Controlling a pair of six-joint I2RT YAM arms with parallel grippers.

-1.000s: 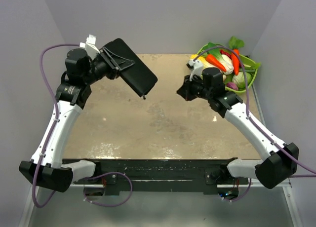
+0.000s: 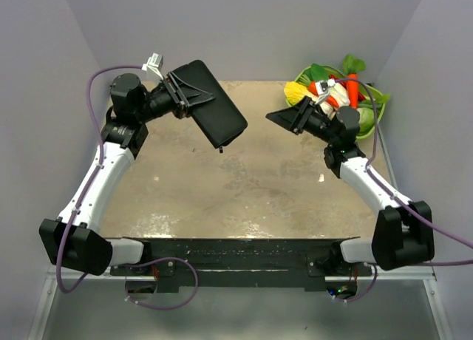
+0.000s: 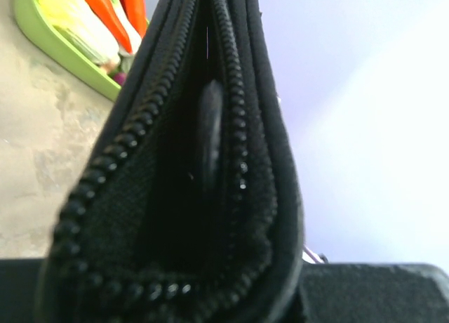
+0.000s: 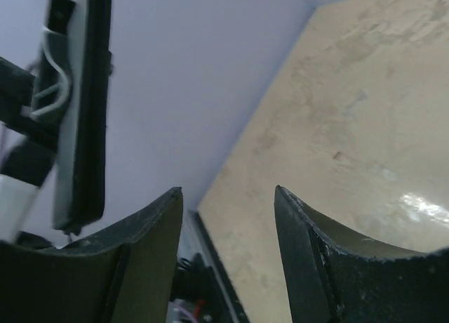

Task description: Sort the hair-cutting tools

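Note:
A black zippered case (image 2: pixel 214 111) is held up in the air over the left half of the table by my left gripper (image 2: pixel 185 96), shut on it. In the left wrist view its open zip fills the centre, with a dark oblong shape (image 3: pixel 210 133) inside. The right wrist view shows the case (image 4: pixel 84 133) at upper left. My right gripper (image 2: pixel 284 118) is raised to the right of the case, apart from it, its fingers parted with nothing between them.
A green bowl of vegetables (image 2: pixel 362 133) sits at the back right corner. The tabletop (image 2: pixel 229 192) is otherwise clear, with grey walls on three sides.
The left gripper and case have shifted toward the centre and slightly down. The right gripper has moved up and turned toward the case, its fingers now visibly parted.

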